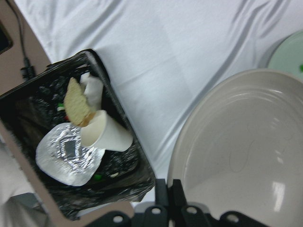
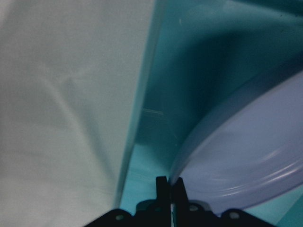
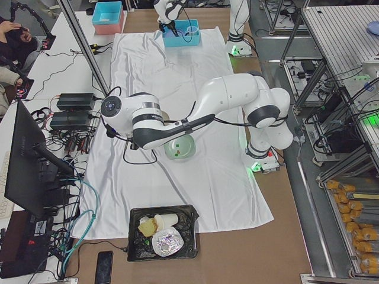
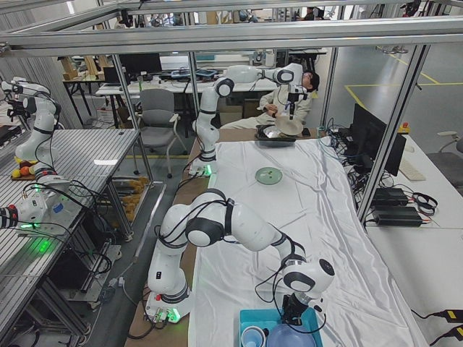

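Note:
My left gripper is shut on the rim of a cream plate point(image 1: 236, 146), raised over the white cloth. A black-lined tray point(image 3: 192, 234) holds a paper cup point(image 1: 111, 137), a yellow sponge-like piece point(image 1: 75, 101) and crumpled foil point(image 1: 66, 156). A green plate point(image 3: 180, 151) with small green bits lies on the cloth. My right gripper is shut on the rim of a blue plate point(image 2: 241, 151) in the teal bin point(image 4: 249, 318), which also holds a cup point(image 4: 252, 337).
A monitor point(image 3: 26, 165), boxes and cables line one side of the cloth point(image 3: 225, 201). A phone point(image 3: 104, 266) lies beside the tray. A metal table point(image 3: 331, 47) stands apart, and a person sits behind equipment.

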